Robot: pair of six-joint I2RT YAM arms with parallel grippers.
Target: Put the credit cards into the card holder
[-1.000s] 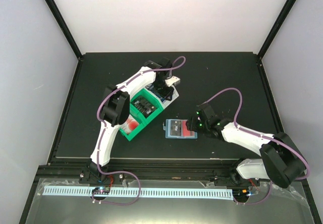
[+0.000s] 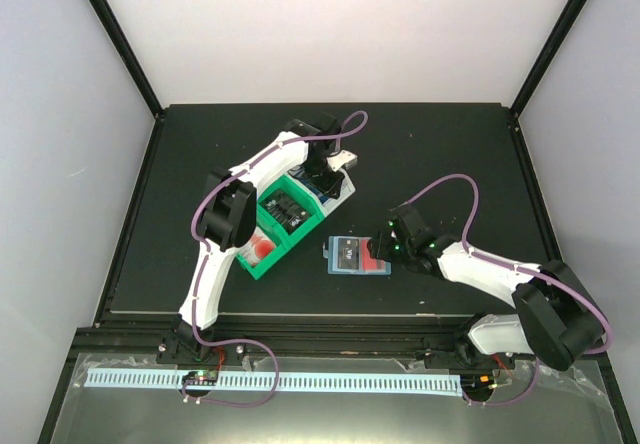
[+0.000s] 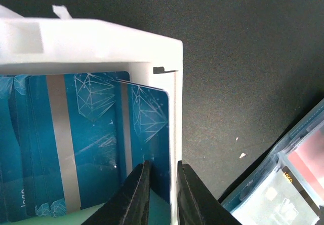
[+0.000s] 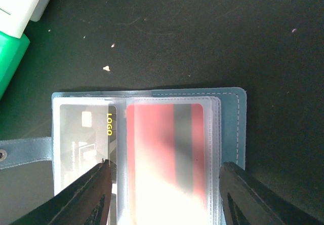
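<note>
A light-blue card holder (image 4: 234, 128) lies open on the mat, with a grey card (image 4: 81, 139) in its left sleeve and a red card (image 4: 164, 149) in its right. My right gripper is low over it, fingers apart around the right sleeve. My left gripper is at the white compartment of the card tray (image 3: 101, 40), where blue cards (image 3: 71, 134) lie; one stands tilted at the right wall, by the fingertips. The fingers are slightly apart; whether they touch that card is unclear.
The green tray section (image 2: 267, 262) holds dark cards (image 2: 287, 210) and red-white cards (image 2: 257, 247), left of the holder. The black mat is clear at the back and far right. The left arm covers part of the tray.
</note>
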